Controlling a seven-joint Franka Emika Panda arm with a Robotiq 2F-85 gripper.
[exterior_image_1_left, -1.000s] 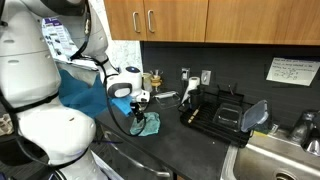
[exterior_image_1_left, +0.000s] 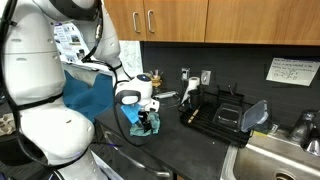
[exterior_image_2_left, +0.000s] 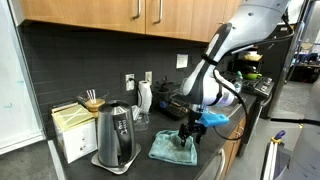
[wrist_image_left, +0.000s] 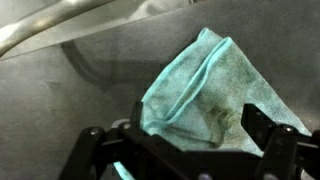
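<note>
A teal cloth (wrist_image_left: 205, 95) lies rumpled on the dark counter, with a raised fold running along it in the wrist view. My gripper stands open over the cloth, a finger to either side of its near part and nothing held between them. From the side, the gripper (exterior_image_2_left: 192, 132) is low at the right part of the cloth (exterior_image_2_left: 172, 148). Whether the fingertips touch the fabric cannot be told. In exterior view 1 the arm hides part of the cloth (exterior_image_1_left: 147, 126).
A kettle (exterior_image_2_left: 117, 133) and a utensil box (exterior_image_2_left: 75, 130) stand to the cloth's left in exterior view 2. A black dish rack (exterior_image_1_left: 215, 118) and a sink (exterior_image_1_left: 265, 165) are to the right in exterior view 1. Counter between cloth and sink is clear.
Over the last second my gripper has moved right in exterior view 1, from the cloth's left side to over it. The cloth looks about the same.
</note>
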